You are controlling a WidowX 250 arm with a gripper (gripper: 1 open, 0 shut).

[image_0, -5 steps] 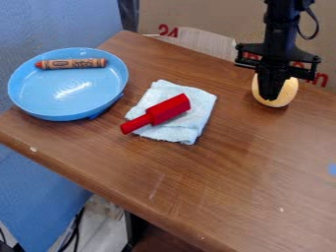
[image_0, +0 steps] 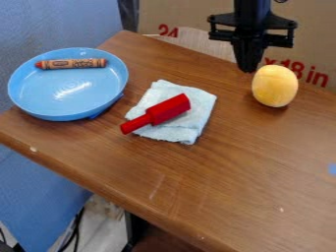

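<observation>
My black gripper (image_0: 249, 61) hangs at the top right, above the table and just up and left of a pale yellow oval object (image_0: 274, 87), apart from it in the picture. Its fingertips are too dark and small to tell whether it is open or shut. A red rolling-pin-like object (image_0: 161, 112) lies on a folded white cloth (image_0: 190, 131) at the middle. A blue plate (image_0: 66, 98) at the left holds an orange crayon (image_0: 71, 63).
The wooden table (image_0: 197, 197) is clear in front and at the right. A cardboard surface (image_0: 184, 15) stands behind it. Blue material and cables lie beyond the left edge.
My gripper has moved up and back from the yellow object, which now shows whole and sits where it did in the picture.
</observation>
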